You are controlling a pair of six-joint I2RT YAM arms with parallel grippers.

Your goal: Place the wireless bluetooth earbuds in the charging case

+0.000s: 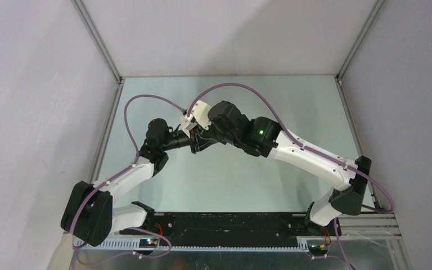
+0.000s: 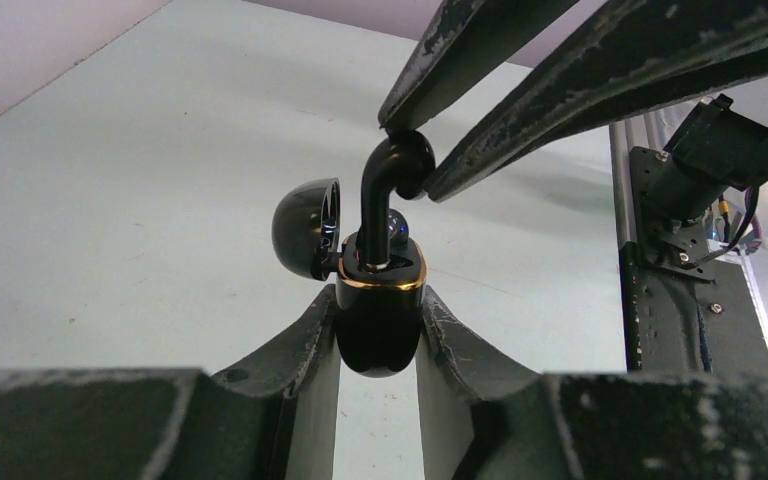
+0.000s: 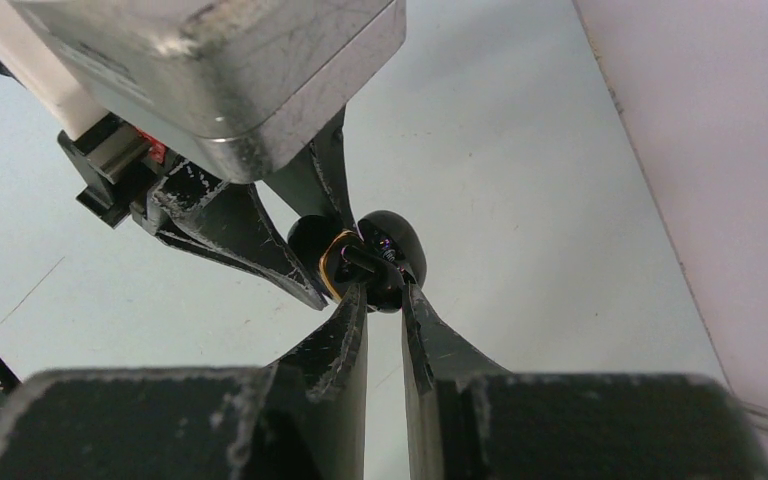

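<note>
My left gripper is shut on the black charging case (image 2: 379, 330), whose open lid (image 2: 300, 230) stands to the left in the left wrist view. My right gripper is shut on a black earbud (image 2: 390, 180), held upright over the case with its stem at the case's opening; whether it is seated cannot be told. A glimpse of something dark and rounded shows behind the stem. In the top view both grippers meet at centre, the case hidden under them.
The pale table (image 1: 219, 185) is clear around the two arms. Side and back walls bound it, and a dark rail (image 1: 225, 228) runs along the front edge.
</note>
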